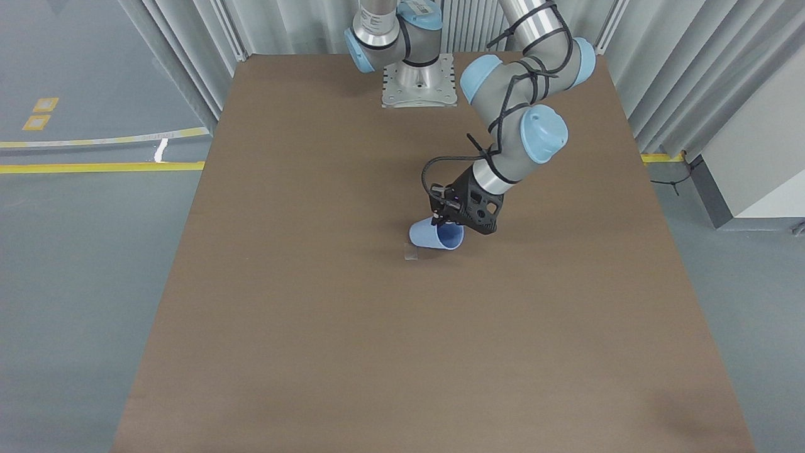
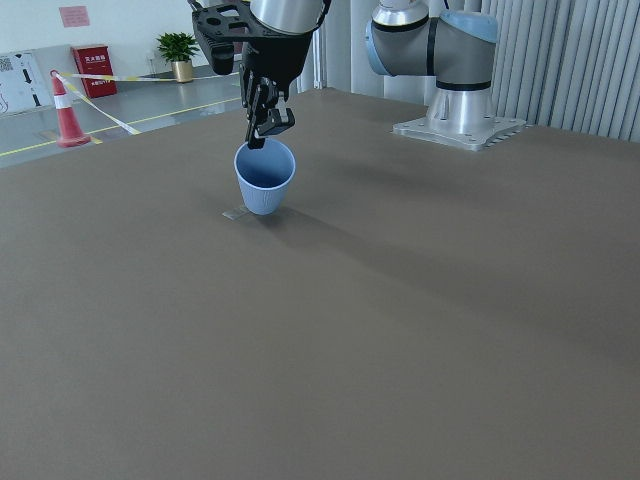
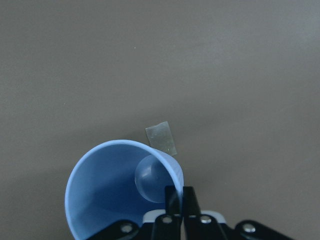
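Observation:
A light blue cup (image 1: 427,235) is tilted at mid-table in the front view. Its mouth faces the left camera, where the cup (image 2: 262,191) shows its inside. My gripper is at the cup's rim, shut with the rim between its black fingers in the wrist view, where the cup (image 3: 102,187) fills the lower middle. In the front view my gripper (image 1: 445,219) hangs just over the cup.
A small clear patch (image 3: 160,137) of tape lies on the table (image 1: 324,317) beside the cup. The base of my own arm (image 1: 419,94) stands at the back edge. The rest of the tabletop is clear.

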